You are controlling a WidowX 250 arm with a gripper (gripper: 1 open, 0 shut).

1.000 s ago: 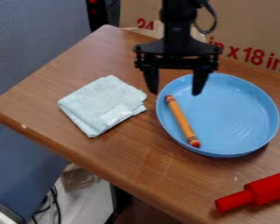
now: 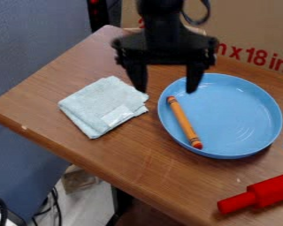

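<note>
The black gripper [image 2: 165,76] hangs over the wooden table, its two dark, blurred fingers spread apart above the left rim of the blue plate [image 2: 236,119] and the gap beside the folded cloth. An orange crayon-like stick [image 2: 184,122] lies on the left part of the plate. A pale folded cloth [image 2: 103,106] lies left of the plate. Nothing shows between the fingers.
A red cylinder [image 2: 262,192] lies at the near right. A cardboard box [image 2: 244,31] stands behind the table [image 2: 132,159]. The table's left edge drops to a blue surface, with cables below.
The gripper has moved slightly left from where it was about a second ago. The objects on the table have not moved.
</note>
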